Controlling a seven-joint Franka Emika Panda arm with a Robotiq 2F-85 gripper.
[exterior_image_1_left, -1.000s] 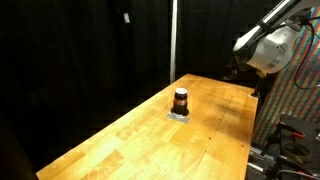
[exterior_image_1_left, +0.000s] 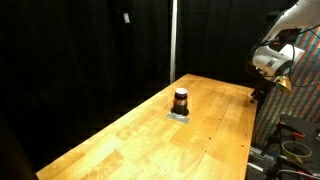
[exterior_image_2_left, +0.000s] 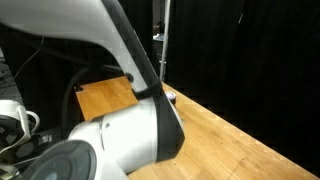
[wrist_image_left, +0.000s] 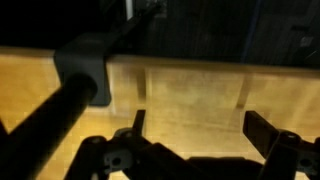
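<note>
On the wooden table stands a dark jar (exterior_image_1_left: 180, 103) with a pale lid, upright. A small flat grey piece (exterior_image_1_left: 178, 117) lies at its base. Only part of the jar's lid (exterior_image_2_left: 170, 97) shows past the white arm in exterior view 2. My gripper is open in the wrist view, its two dark fingers wide apart with only blurred wood between them. In exterior view 1 the arm is at the table's right end, well away from the jar; its fingers are too small and dark there to make out.
The table (exterior_image_1_left: 125, 140) is otherwise bare, with wide free room left of and in front of the jar. Black curtains (exterior_image_1_left: 80, 70) hang behind it. A thick dark bar (wrist_image_left: 50, 125) crosses the left of the wrist view. Cables lie near the arm's base.
The arm has swung rightward and its hand has come down from above the table toward the right edge. The jar and the grey piece have stayed where they were.
</note>
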